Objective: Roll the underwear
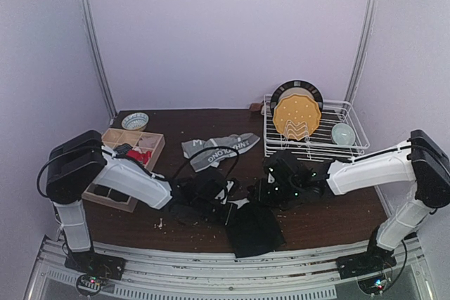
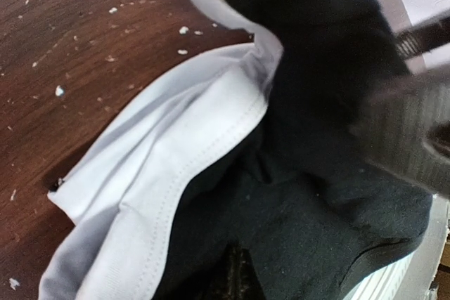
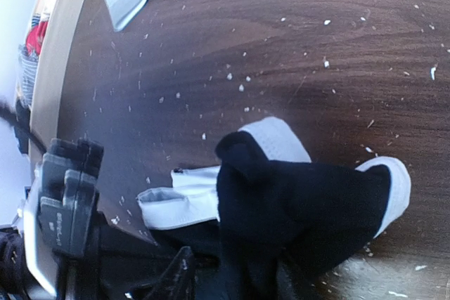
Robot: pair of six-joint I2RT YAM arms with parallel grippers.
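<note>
The black underwear (image 1: pixel 254 232) with its white waistband lies near the table's front edge. Its upper part is bunched and folded in the left wrist view, where the white band (image 2: pixel 176 131) curls up along one side. My left gripper is shut low over the black cloth; whether any fabric is pinched between its tips cannot be told. From the right comes my right gripper, its fingers apart with a raised fold of black cloth (image 3: pixel 281 201) between them. From above, both grippers hide the underwear's upper edge.
A grey printed bag (image 1: pixel 219 149) lies behind the arms. On the left stands a divided box (image 1: pixel 158 149) with clothing inside, and a bowl (image 1: pixel 135 121) behind it. The white dish rack (image 1: pixel 313 152) takes up the back right. Small white crumbs dot the table.
</note>
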